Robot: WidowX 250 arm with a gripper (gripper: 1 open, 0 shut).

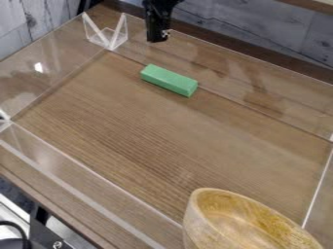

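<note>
My black gripper (158,31) hangs at the top centre of the camera view, above and behind a green rectangular block (169,81) lying on the wooden surface. The gripper is small and dark here, and I cannot tell whether it is open or shut. Nothing shows clearly in it.
A pale yellow bowl-like container (247,222) sits at the bottom right edge. A clear plastic corner piece stands at the upper left. A marbled wall (260,39) runs along the back. The middle and left of the wooden surface (143,146) are clear.
</note>
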